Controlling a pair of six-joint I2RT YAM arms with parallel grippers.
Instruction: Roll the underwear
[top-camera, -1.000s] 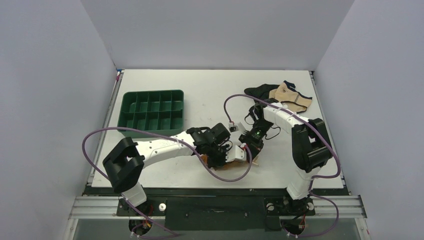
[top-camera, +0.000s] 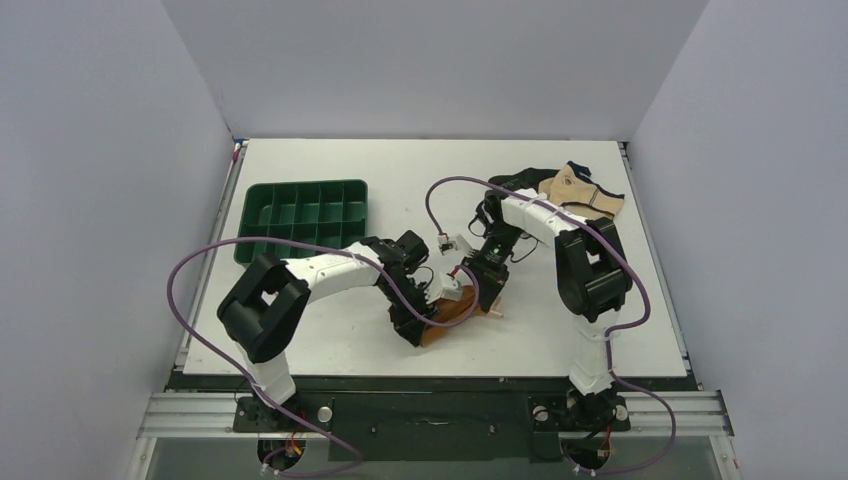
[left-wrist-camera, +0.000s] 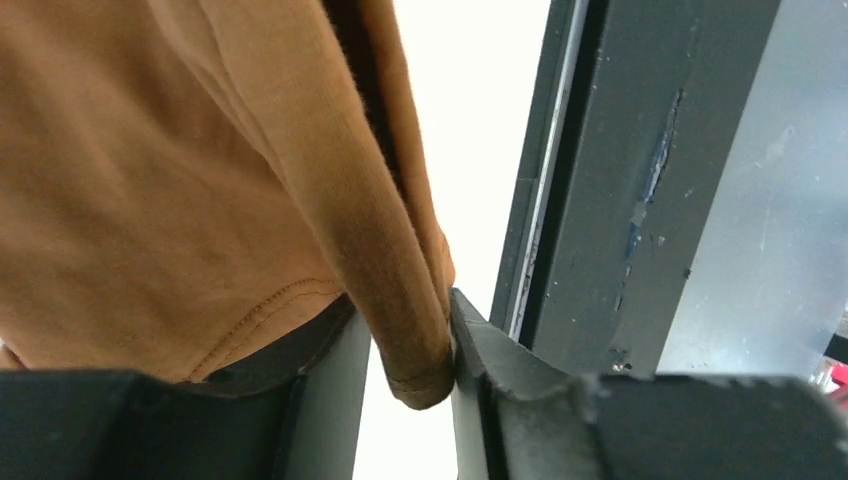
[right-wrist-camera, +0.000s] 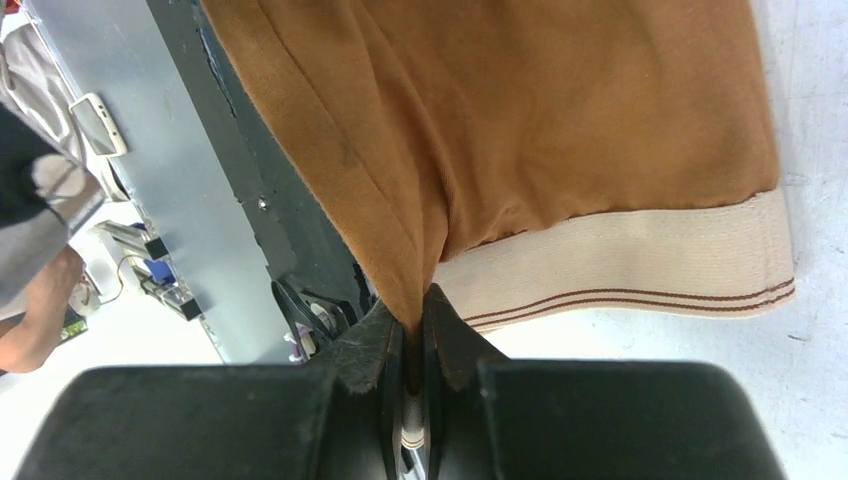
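The brown underwear lies at the front middle of the table, its waistband beige with dark stripes. My right gripper is shut on a gathered fold, with a bit of cloth poking out below the fingers. In the left wrist view, a folded edge of the underwear runs down between the fingers of my left gripper. Its fingers stand apart by about the width of that fold, and whether they grip it cannot be told. From the top, the arms hide part of the cloth.
A green divided box stands at the back left. At the back right lies a heap of beige and black garments. The table's front edge is close to the cloth. Free table shows at the back middle.
Both arms have moved left over the last second, the right one also a little toward the back. More of the brown cloth shows between the grippers.
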